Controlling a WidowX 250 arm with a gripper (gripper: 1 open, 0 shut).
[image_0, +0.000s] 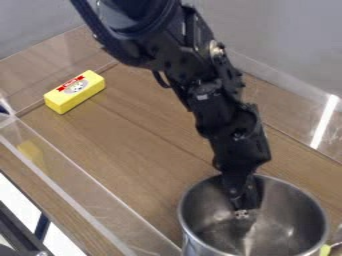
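Observation:
My black arm reaches down from the top into a steel pot (194, 215) at the bottom right. The gripper (243, 208) is inside the pot's mouth at its back; whether its fingers are open or shut is unclear.
A yellow box (75, 92) with a red and white label lies at the upper left on the wooden counter (134, 140). A sliver of something yellow shows at the right edge by the pot. Clear low panels run along the left and back.

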